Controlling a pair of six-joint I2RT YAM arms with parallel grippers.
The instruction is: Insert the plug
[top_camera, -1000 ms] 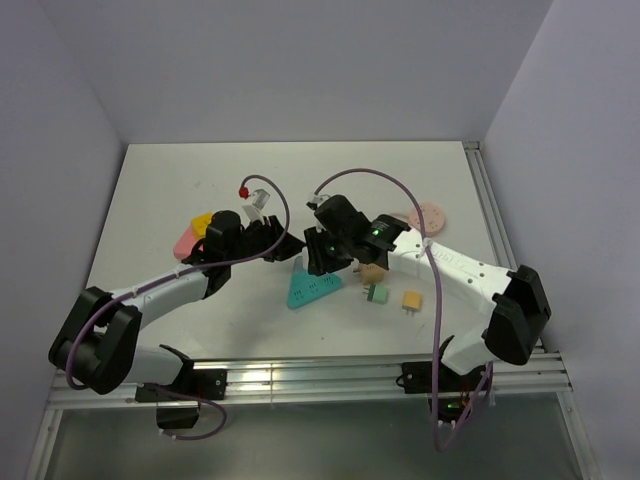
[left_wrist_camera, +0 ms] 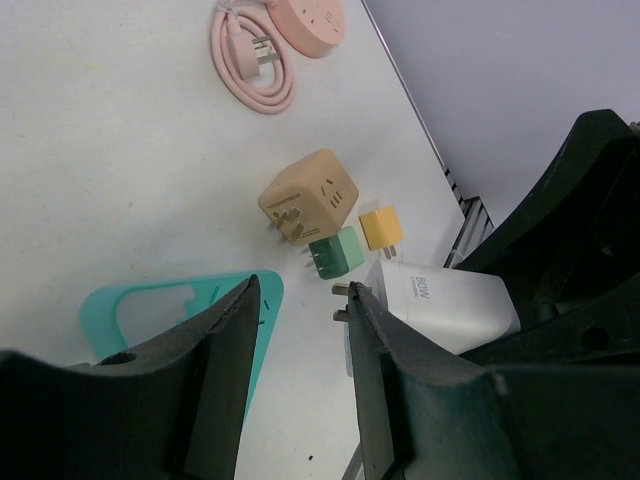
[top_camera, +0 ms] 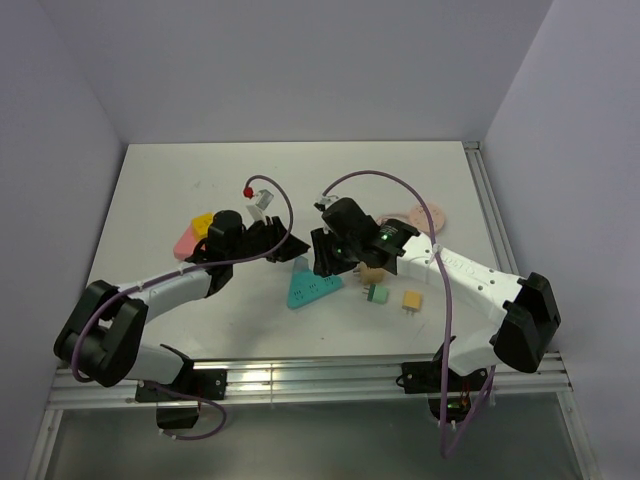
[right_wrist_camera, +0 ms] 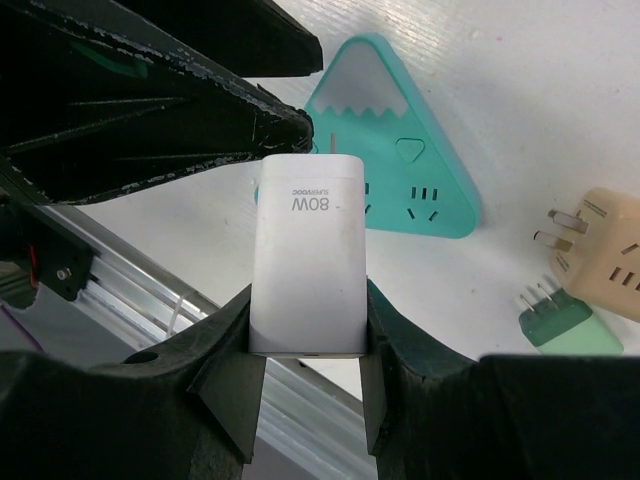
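Note:
A white 80W plug is held in my right gripper, its prongs pointing toward my left gripper in the left wrist view (left_wrist_camera: 300, 315). My left gripper hovers close beside it; whether its fingers grip anything is hard to see. The teal triangular power strip (right_wrist_camera: 420, 175) lies on the table below both grippers, sockets upward. In the top view the two grippers (top_camera: 280, 245) nearly meet over it.
A beige cube plug (left_wrist_camera: 310, 195), a green plug (left_wrist_camera: 338, 252) and a yellow plug (left_wrist_camera: 382, 227) lie to the right. A pink round item (left_wrist_camera: 305, 22) and coiled cable are behind. Pink and yellow items (top_camera: 195, 232) lie at left.
My right arm has shifted slightly to the right, toward the front, from its earlier place. My left arm has moved very slightly.

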